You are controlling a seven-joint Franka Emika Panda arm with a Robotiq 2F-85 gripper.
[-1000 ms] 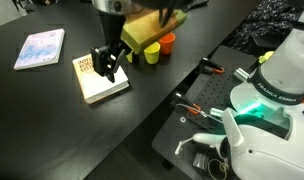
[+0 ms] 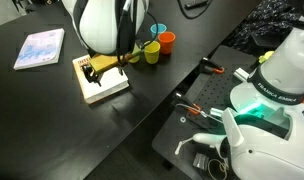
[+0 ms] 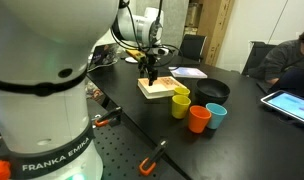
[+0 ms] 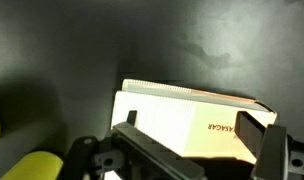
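Observation:
A pale book with printed lettering and an orange-tan strip (image 4: 177,117) lies flat on the dark table. In the first exterior view, the book (image 2: 104,87) is partly covered by my arm. My gripper hangs above it, with its two dark fingers wide apart and the cover showing in the gap. From the second exterior view, my gripper (image 3: 149,76) is over the far-left part of the book (image 3: 158,88); whether the tips touch it I cannot tell.
Beside the book stand yellow cups (image 2: 151,53), an orange cup (image 2: 167,43) and a blue cup (image 3: 215,116). A black bowl (image 3: 211,91) sits behind them. Another pale book (image 2: 40,48) lies farther off. The table left of the books is clear.
My gripper has shifted left in the first exterior view and stays over the book. The blue cup, hidden by my arm about a second ago, now shows. The book has not visibly moved.

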